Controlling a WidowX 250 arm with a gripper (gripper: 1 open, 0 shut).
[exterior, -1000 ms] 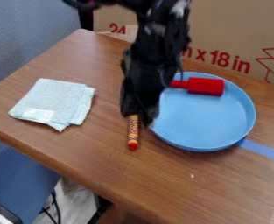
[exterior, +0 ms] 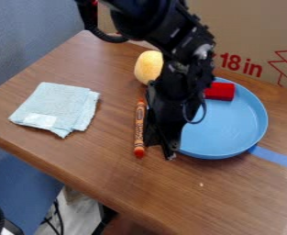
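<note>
My black gripper (exterior: 171,136) hangs low over the table between an orange crayon-like stick (exterior: 139,128) and a blue plate (exterior: 231,128), its tip at the plate's left edge. I cannot see whether it is open or shut. The stick lies lengthwise just left of it. A red object (exterior: 220,91) rests on the back of the plate, partly hidden by the arm.
A folded light-blue cloth (exterior: 55,107) lies at the left of the wooden table (exterior: 109,184). A yellow rounded object (exterior: 149,66) sits at the back. A cardboard box (exterior: 256,46) stands behind. The table's front is clear.
My gripper has moved from above the stick slightly right and down to the plate's left edge, uncovering more of the stick.
</note>
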